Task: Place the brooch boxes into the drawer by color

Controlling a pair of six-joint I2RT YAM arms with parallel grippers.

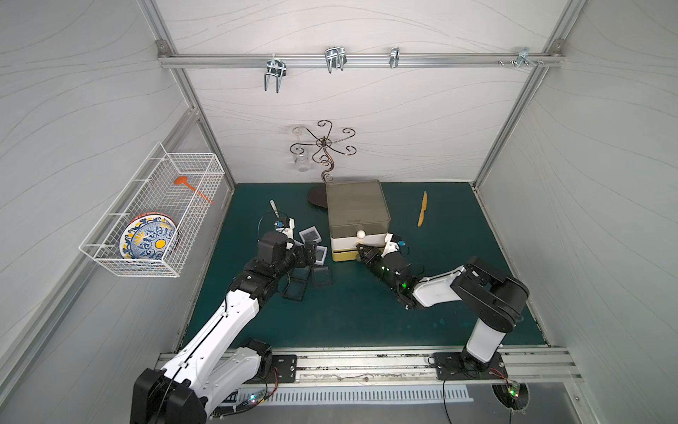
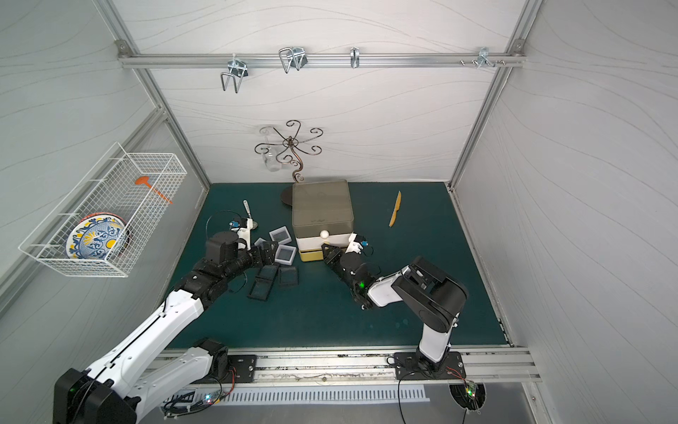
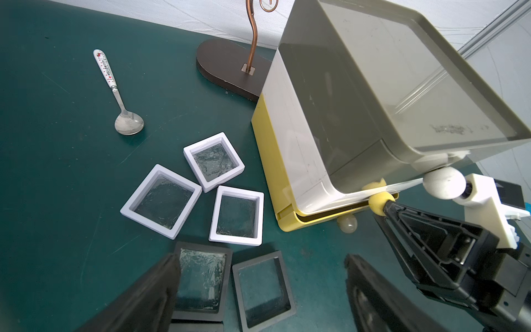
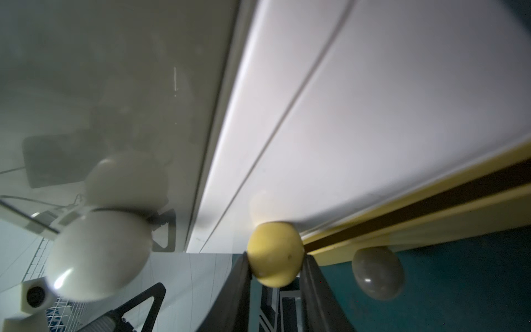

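A drawer cabinet [image 3: 332,94] stands at the back centre, with a grey top, a white middle and a yellow base. Its fronts carry a white knob [image 4: 99,254], a yellow knob [image 4: 275,251] and a greyish knob [image 4: 379,274]. At the yellow knob, my right gripper has one fingertip on each side, close against it; whether they grip it is unclear. Left of the cabinet lie three white-framed boxes [image 3: 236,215] and several black-framed boxes [image 3: 263,293]. My left gripper hovers over the black ones, open and empty.
A spoon [image 3: 126,119] lies at the back left, beside the dark base [image 3: 232,69] of a metal stand. Right of the cabinet is a yellow knife [image 1: 423,210]. A wire basket [image 1: 162,212] with bowls hangs on the left wall. The front table is clear.
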